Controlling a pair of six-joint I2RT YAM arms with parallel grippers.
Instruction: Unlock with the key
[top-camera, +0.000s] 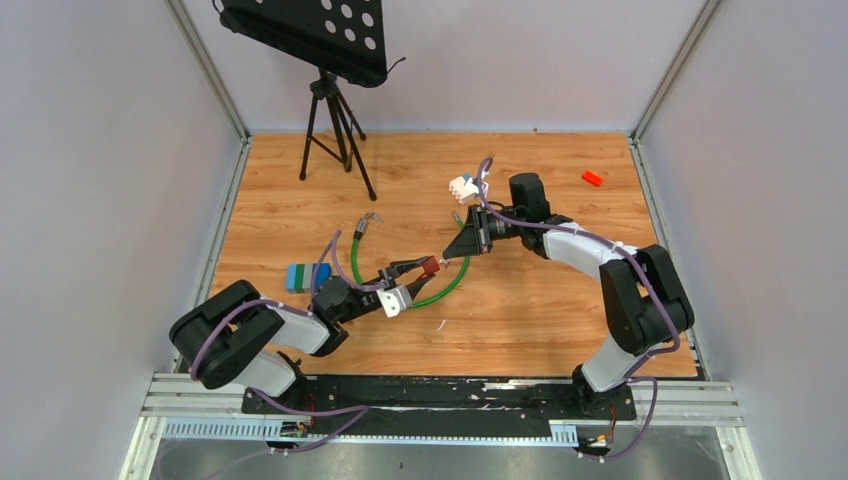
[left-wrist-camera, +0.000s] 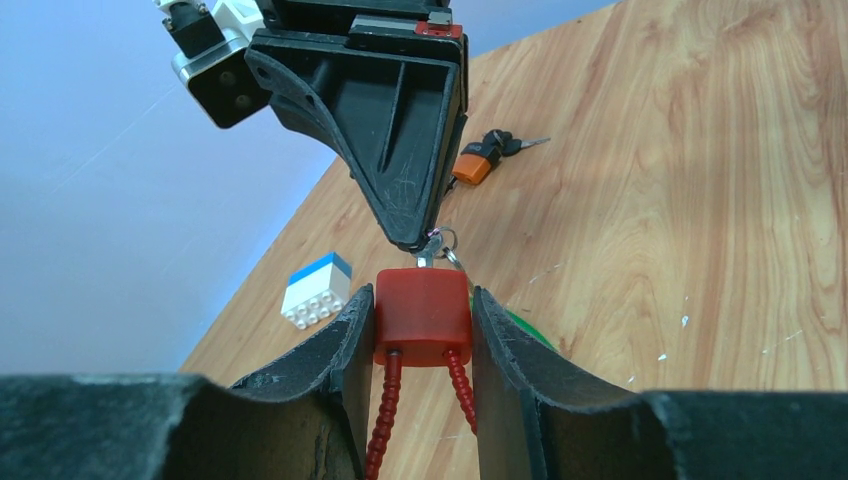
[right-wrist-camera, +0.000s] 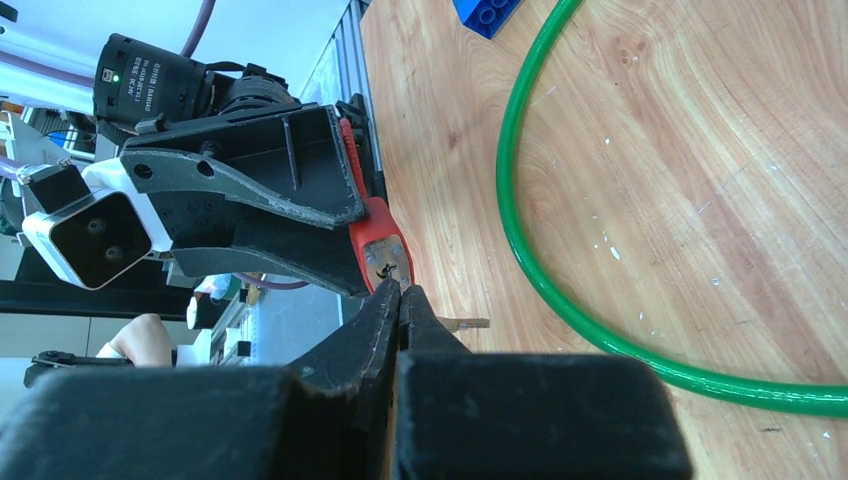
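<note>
In the left wrist view a red padlock (left-wrist-camera: 423, 315) sits squarely between the fingers of my left gripper, both pads against its sides; two red beaded cords trail below. The top view has this left gripper (top-camera: 422, 272) held above the table. My right gripper (top-camera: 453, 256) comes in from the other side, its tips pinched together on a small silver key (left-wrist-camera: 426, 258) at the padlock's face, a ring hanging beside it. In the right wrist view the lock's metal face (right-wrist-camera: 388, 262) is just beyond the tips, and a thin metal blade (right-wrist-camera: 466, 323) sticks out sideways. How deep the key sits is hidden.
A green hose (top-camera: 456, 283) curves on the table beneath both grippers. Coloured bricks (top-camera: 308, 278) lie at left, white bricks (top-camera: 464, 188) behind, and a red piece (top-camera: 592, 178) at far right. A black stand (top-camera: 340, 125) occupies the back left. The front right is clear.
</note>
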